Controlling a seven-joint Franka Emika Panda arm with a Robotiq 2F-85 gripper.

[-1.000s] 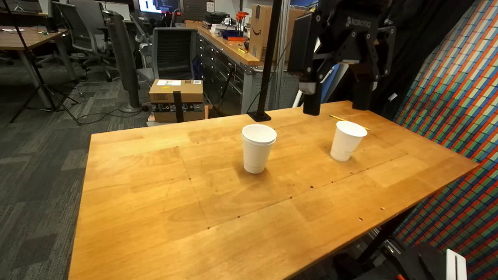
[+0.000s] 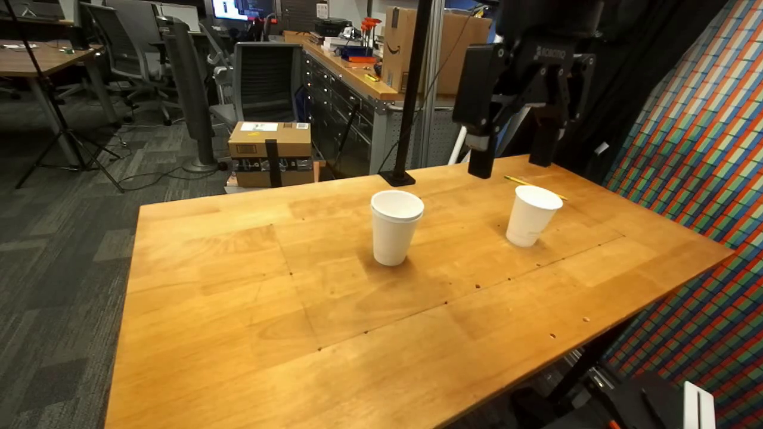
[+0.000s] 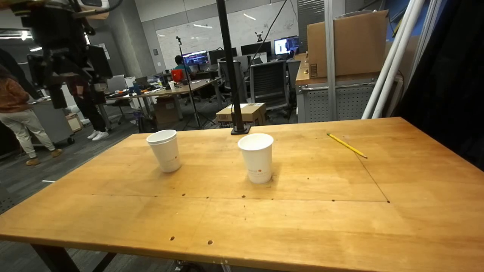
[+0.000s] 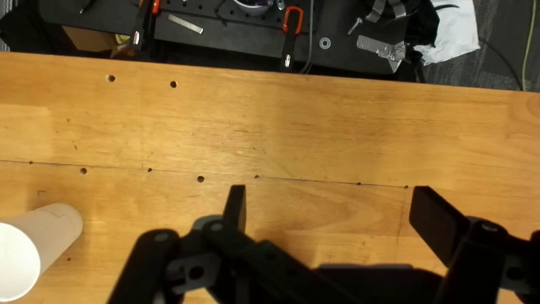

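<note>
Two nested white paper cups (image 2: 391, 232) stand upright as a stack near the table's middle; exterior view 2 shows the stack (image 3: 164, 152) at left with a doubled rim. A single white cup (image 2: 530, 218) stands apart from it, with a small printed mark on the cup (image 3: 257, 159) in exterior view 2. My gripper (image 2: 512, 154) is open above the table, nothing between its fingers. The wrist view has the gripper over wood, the single cup (image 4: 50, 238) at lower left, and the stack out of sight, probably behind the gripper's body.
A yellow pencil (image 3: 347, 145) lies on the wooden table (image 3: 326, 226) beyond the single cup. At the far edge stands a black post (image 2: 406, 100). The table's front and left areas are bare.
In exterior view 1 my gripper has shifted slightly and looks a little smaller, its fingertips appearing closer together. Both the stack and the single cup stay where they were.
</note>
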